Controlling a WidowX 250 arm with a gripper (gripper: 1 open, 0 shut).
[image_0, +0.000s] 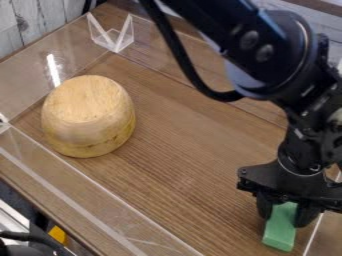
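Observation:
The black gripper (286, 205) is low at the right of the camera view, over a small green block (278, 236) on the wooden table near its front right. Its fingertips reach down around the block's upper end; whether they grip it is hard to tell. A large round light-wood object (87, 115) sits at the left of the table.
The wooden table (174, 165) is bare in the middle. A clear angular object (111, 33) stands at the back left. Clear transparent edging runs along the left and front, and the dark arm with its cable fills the upper right.

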